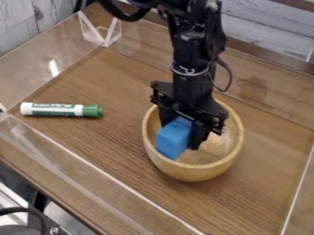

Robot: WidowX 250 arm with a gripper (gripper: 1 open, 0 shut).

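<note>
A black gripper (186, 123) reaches down from above into a tan wooden bowl (211, 163), shut on a blue block (172, 139). The block sits tilted inside the bowl, near its left side. The fingertips and the top of the block are partly lost against each other and the dark arm.
A green and white marker (59, 109) lies on the wooden table (86, 156) to the left of the bowl. The table around the bowl is mostly clear. Walls and edges run along the back, and a black cable shows at the bottom left.
</note>
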